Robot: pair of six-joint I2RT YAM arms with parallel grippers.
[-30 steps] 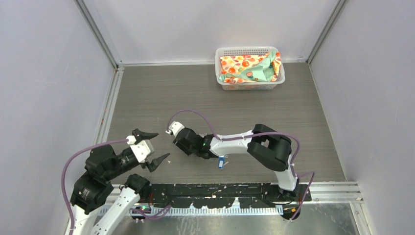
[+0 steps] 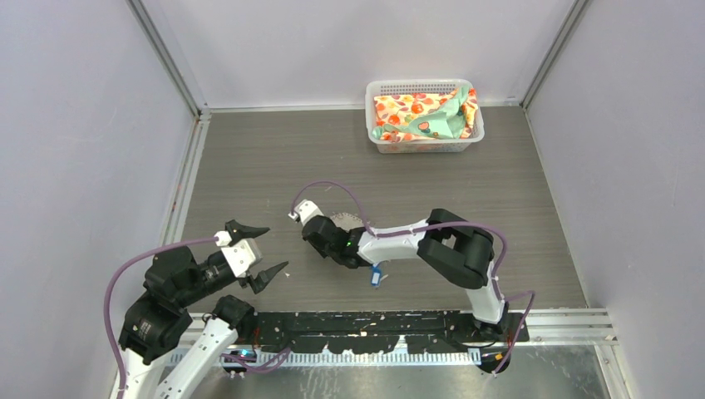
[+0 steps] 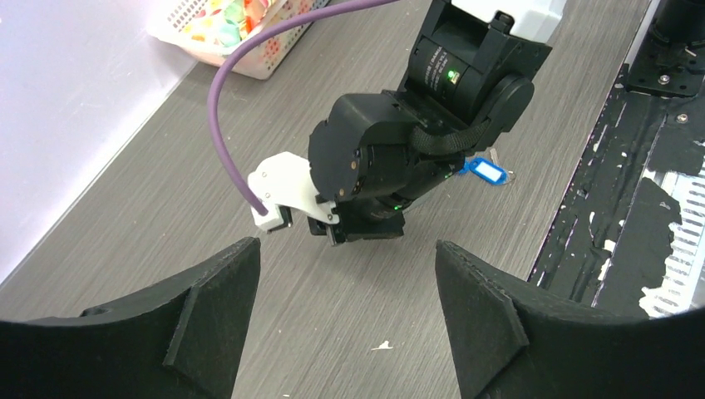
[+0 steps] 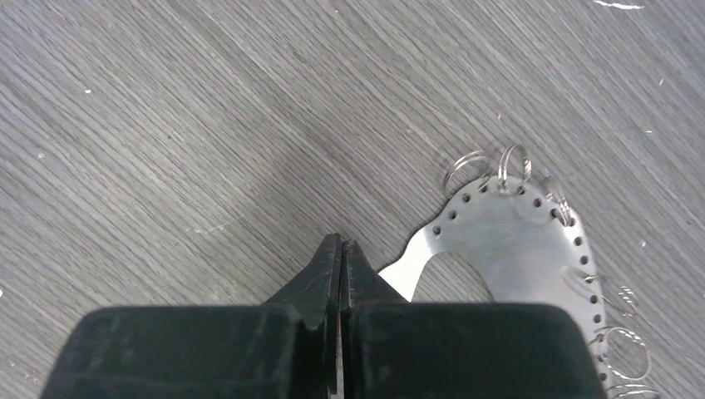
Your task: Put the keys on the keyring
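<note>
A metal plate with holes and several wire rings (image 4: 532,241) lies on the table, partly behind my right gripper, whose fingers are shut with nothing visible between them. In the top view the plate (image 2: 347,219) is mostly hidden by the right arm. The keys with a blue tag (image 2: 375,275) lie below that arm, also seen as a blue tag (image 3: 488,170) in the left wrist view. My left gripper (image 2: 273,248) hangs open at the lower left, apart from the plate and keys.
A white basket (image 2: 424,145) with patterned cloth stands at the back right. The table (image 2: 274,150) is clear at the back left. Walls stand on the sides and back, with a black strip (image 2: 399,320) along the front edge.
My right gripper and arm have shifted slightly to the right, showing more of the plate in the top view. The left arm has not moved.
</note>
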